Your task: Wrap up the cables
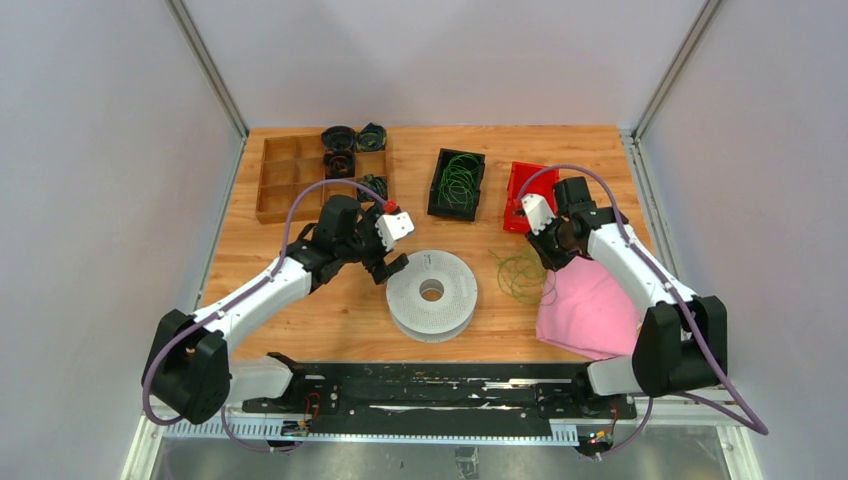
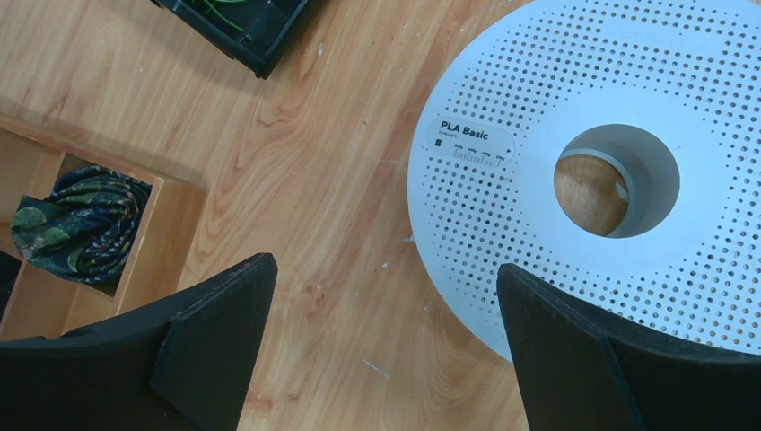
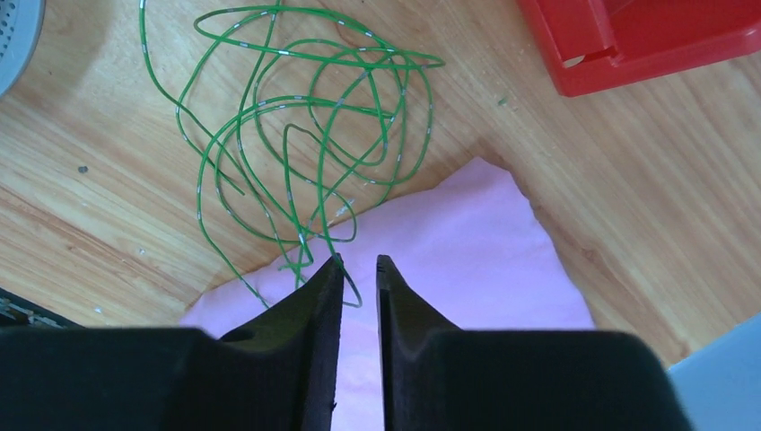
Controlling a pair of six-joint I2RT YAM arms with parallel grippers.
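A loose, tangled green cable (image 1: 517, 278) lies on the wood and overlaps the edge of a pink cloth (image 1: 590, 308). In the right wrist view the cable (image 3: 396, 114) is spread in wide loops. My right gripper is over the cloth with a narrow gap between its fingers. A bend of cable shows in that gap by the left fingertip; whether it lies between the fingers or below them, I cannot tell. Wide open and empty, my left gripper hovers beside the white perforated spool (image 2: 485, 193), its right finger overlapping the spool's edge in view.
A black bin (image 1: 434, 190) holding green cable stands at the back centre, with a red bin (image 1: 519, 178) to its right. The wooden divided tray (image 1: 287, 175) at the back left has dark bundles in several compartments. Bare table lies between spool and cable.
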